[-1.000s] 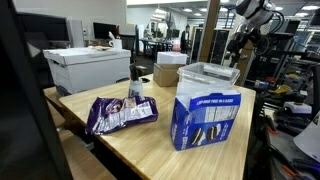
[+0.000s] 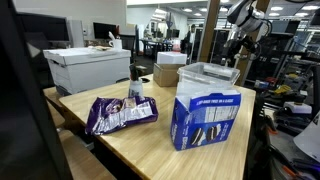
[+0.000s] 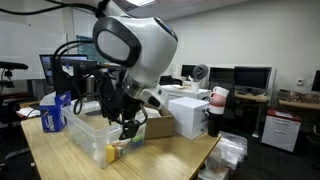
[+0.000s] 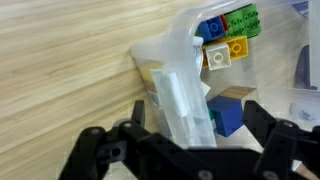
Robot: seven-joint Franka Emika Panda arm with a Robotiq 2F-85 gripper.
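Observation:
My gripper is open, its two dark fingers apart at the bottom of the wrist view. Between and beyond them runs the wall of a clear plastic bin (image 4: pixel 182 100). Inside the bin lie a green brick (image 4: pixel 242 20), a yellow brick (image 4: pixel 238 46), a white brick (image 4: pixel 217 56) and a blue brick (image 4: pixel 213 28). Another blue piece (image 4: pixel 228 118) lies nearer the right finger. In exterior view 2 the gripper (image 3: pixel 128 128) hangs just over the near side of the bin (image 3: pixel 92 142). Nothing shows held.
A blue and white cookie box (image 2: pixel 203 122) and a purple snack bag (image 2: pixel 122 114) stand or lie on the table. A bottle (image 2: pixel 135 82) and a cardboard box (image 2: pixel 166 74) are farther back. Bare wood (image 4: pixel 60 70) lies left of the bin in the wrist view.
The arm at the upper right of exterior view 1 has shifted only slightly. The bin and the other table items look unmoved.

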